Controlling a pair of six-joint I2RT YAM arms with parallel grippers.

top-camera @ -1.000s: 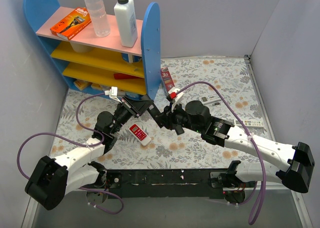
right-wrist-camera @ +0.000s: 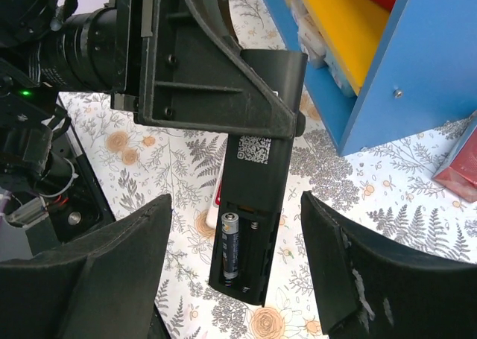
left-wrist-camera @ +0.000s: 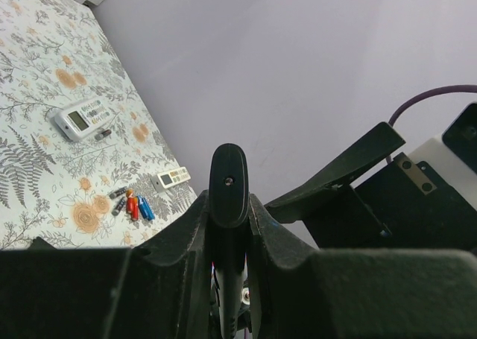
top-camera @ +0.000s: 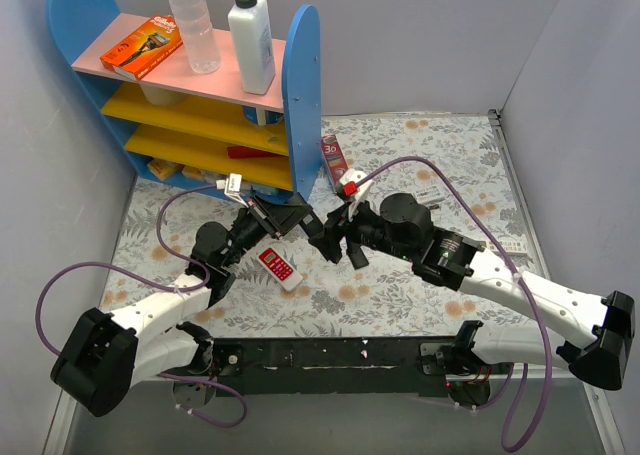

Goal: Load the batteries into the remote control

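My left gripper [top-camera: 298, 209] is shut on a black remote control [right-wrist-camera: 253, 171], held up above the table. In the right wrist view its open battery compartment faces the camera, and one silver-and-black battery [right-wrist-camera: 230, 246] lies lengthwise along the left side. The compartment's right side looks bare. My right gripper stands open, its fingers [right-wrist-camera: 138, 253] on either side of the remote in that view and nothing held. More batteries [left-wrist-camera: 134, 205], red, blue and dark, lie loose on the table in the left wrist view.
A white device with a screen [left-wrist-camera: 83, 118] and a white remote [left-wrist-camera: 171, 179] lie near the loose batteries. A red-and-white phone-like object [top-camera: 280, 268] rests below the grippers. The blue-sided shelf [top-camera: 301, 105] stands close behind the left arm.
My right arm has shifted slightly to the right between about a second ago and now. The left arm and the remote in its grip look unmoved.
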